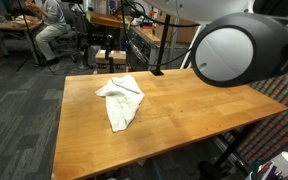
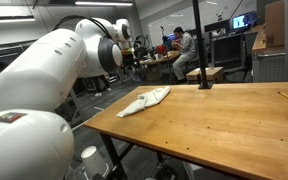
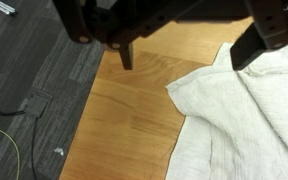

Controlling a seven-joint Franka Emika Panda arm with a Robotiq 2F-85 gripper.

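A white cloth (image 1: 122,101) lies loosely spread and creased on the wooden table (image 1: 179,110). In the exterior views, the cloth (image 2: 144,101) rests near the table's left edge. Looking down in the wrist view, my gripper is open, its two dark fingers well apart. Between and below them show bare wood and a corner of the cloth (image 3: 209,95). The gap between the fingers holds nothing, and the cloth lies below, apart from them. In the exterior views the fingers are hard to make out.
Much of the tabletop (image 2: 214,120) is bare. Grey carpet (image 3: 44,60) with cables lies beyond the table's edge. A white bin (image 1: 284,165) stands on the floor near the table. A person (image 1: 54,28) sits in the background.
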